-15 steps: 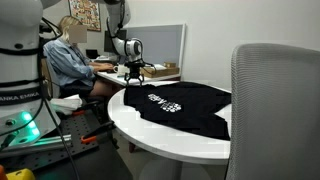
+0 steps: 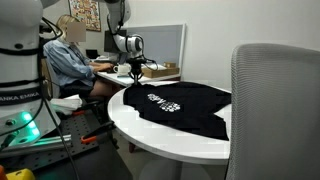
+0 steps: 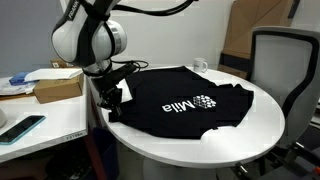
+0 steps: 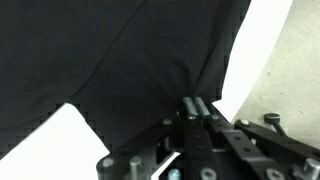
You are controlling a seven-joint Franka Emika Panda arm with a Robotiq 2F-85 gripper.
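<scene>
A black shirt (image 2: 178, 104) with white lettering lies spread over the white round table (image 3: 185, 150). Its near side in exterior view 2 reaches close to the table's edge. There my gripper (image 3: 108, 114) points down at the cloth, small and dark against it. In the wrist view the gripper is shut, its fingertips against the black cloth (image 4: 140, 70) near the edge of the shirt. Creases run in toward the fingertips, as with cloth pinched between them; the pinch itself is hard to make out.
A grey mesh chair (image 3: 285, 70) stands by the table. Behind the arm, a desk bears a cardboard box (image 3: 58, 87) and a phone (image 3: 22, 129). A white cup (image 3: 200, 65) sits beyond the shirt. Bare tabletop shows in front of the shirt.
My gripper has come up slightly and toward the shirt's edge. The rest of the shirt lies much as before.
</scene>
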